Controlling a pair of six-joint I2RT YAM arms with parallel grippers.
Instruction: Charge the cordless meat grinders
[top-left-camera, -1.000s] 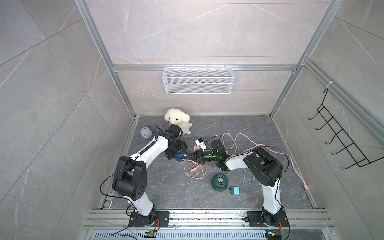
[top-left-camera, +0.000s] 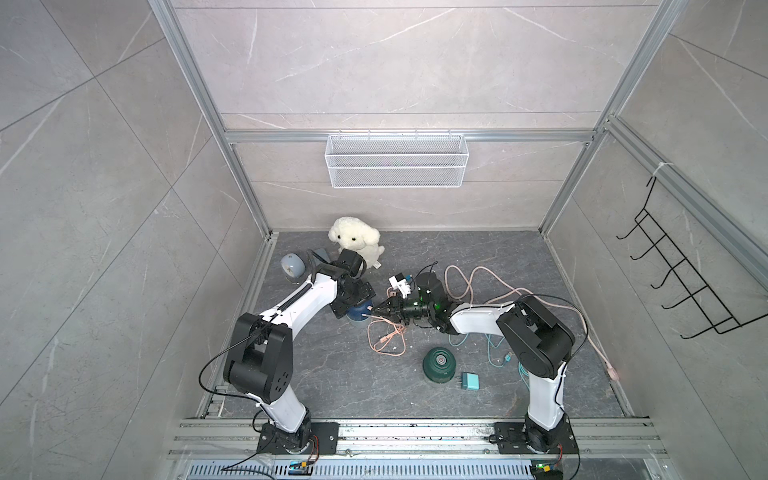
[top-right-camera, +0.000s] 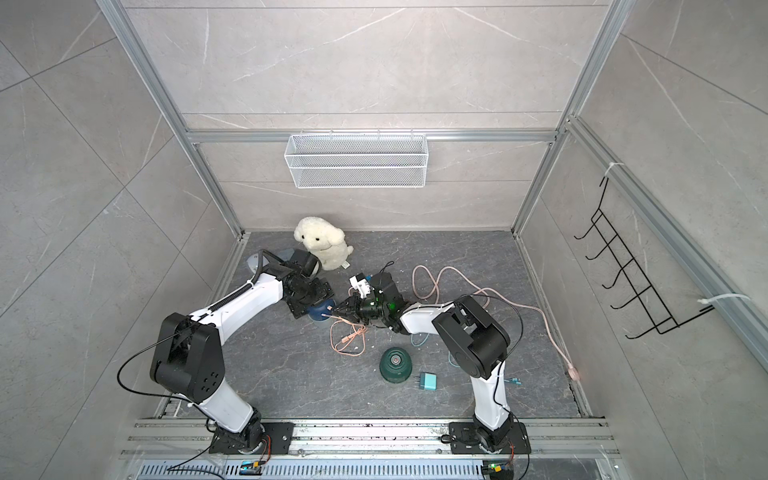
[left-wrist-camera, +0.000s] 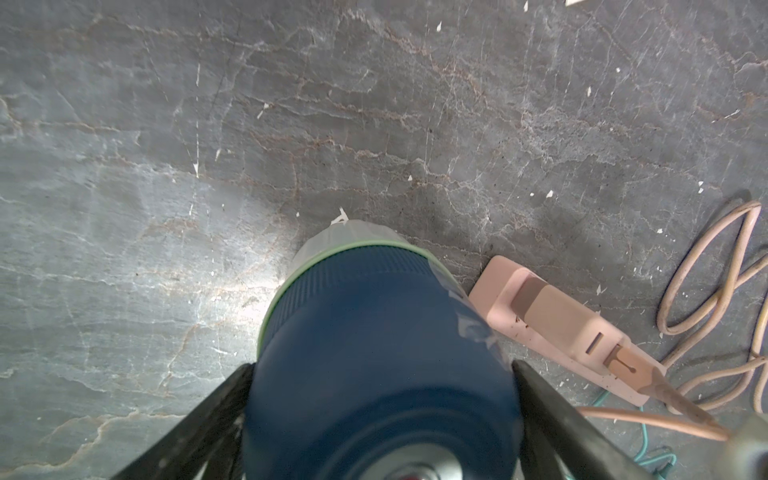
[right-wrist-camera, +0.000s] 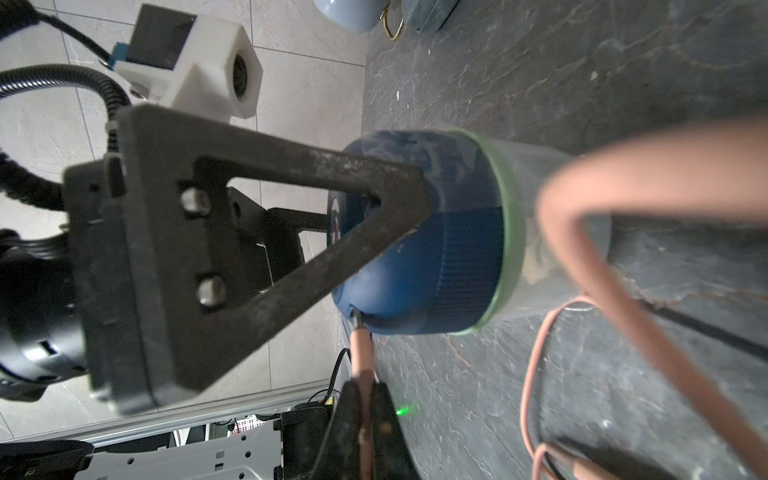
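Note:
The blue-topped grinder (right-wrist-camera: 472, 240), with a green ring and clear bowl, stands upright on the floor. My left gripper straddles its blue top, with dark fingers (left-wrist-camera: 228, 420) on either side; the fingers are spread wide. My right gripper is shut on the pink charging plug (right-wrist-camera: 362, 352). The plug's metal tip is at the small port high on the side of the blue top. A green grinder top (top-left-camera: 439, 365) stands nearer the front, with a teal charger block (top-left-camera: 469, 381) beside it.
A pink power strip (left-wrist-camera: 560, 328) lies beside the blue grinder with a cord at its end. Pink cable (top-left-camera: 512, 289) and thin teal cord (top-left-camera: 500, 360) spread across the right floor. A white plush dog (top-left-camera: 356, 238) sits behind; the front-left floor is clear.
My right gripper's wrist has shifted slightly toward the back and left, and its forearm has moved a little. The plug tip stays close against the blue grinder. The left arm looks almost unchanged.

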